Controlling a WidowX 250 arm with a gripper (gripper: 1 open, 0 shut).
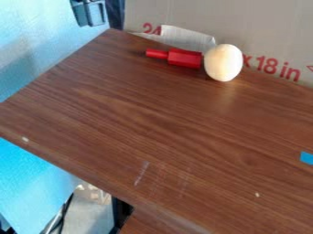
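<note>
A red cylinder with a thinner handle (184,58) lies on its side at the back of the wooden table (146,128). Just right of it sits a white ball (224,62). At the top left, beyond the table's back corner, my gripper (90,13) is only partly in the frame; whether it is open or shut is unclear.
A cardboard sheet (279,37) with red printing stands behind the objects. A piece of blue tape (306,157) is at the right. The middle and front of the table are clear. The table's left edge drops away beside a light blue surface.
</note>
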